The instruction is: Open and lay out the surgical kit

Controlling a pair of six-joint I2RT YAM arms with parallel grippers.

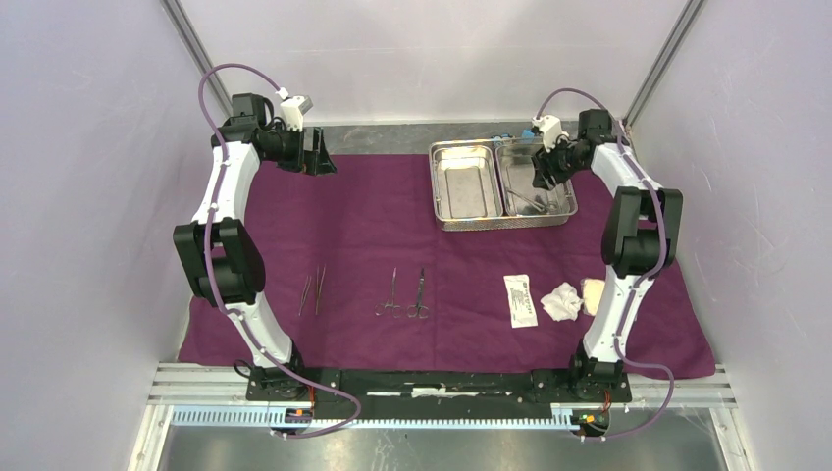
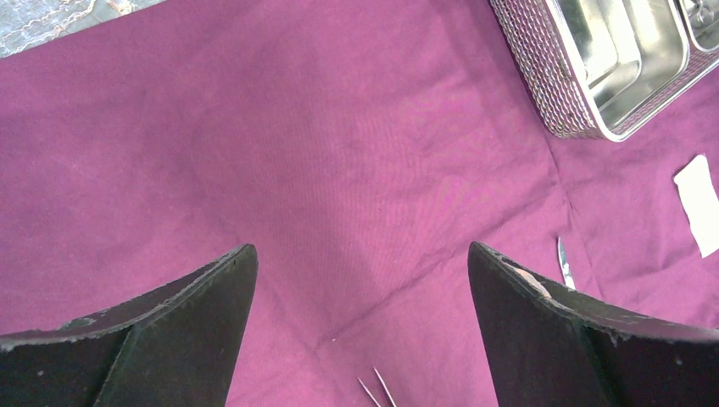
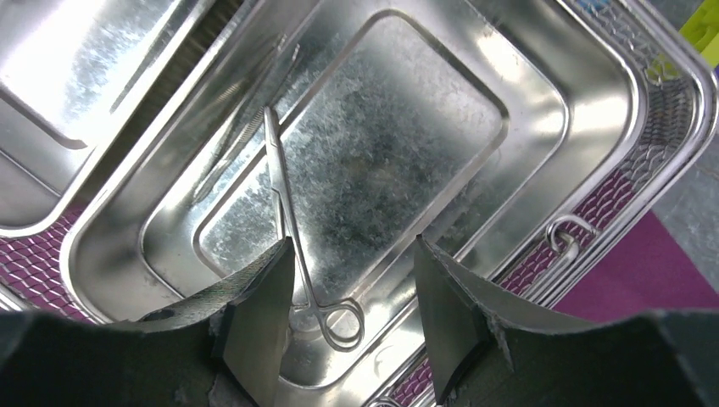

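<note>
A perforated steel case [image 1: 500, 225] holds two inner trays. In the right tray [image 3: 407, 127] lie a scissor-like ringed instrument [image 3: 280, 170] and a slim tweezer-like piece [image 3: 236, 127]. My right gripper [image 1: 546, 180] hangs open over that tray, fingertips either side of the ringed instrument's lower part, not closed on it. My left gripper [image 1: 319, 162] is open and empty above the cloth at back left. Laid out on the purple cloth [image 1: 373, 206] are two thin forceps [image 1: 318, 289], two ringed instruments [image 1: 420, 289], a paper packet [image 1: 520, 299] and white gauze [image 1: 561, 302].
The left tray [image 1: 466, 184] looks empty. A yellowish pad [image 1: 593, 294] lies beside the gauze, partly behind the right arm. The left middle of the cloth is clear. Grey bare surface runs along the back, walls at both sides.
</note>
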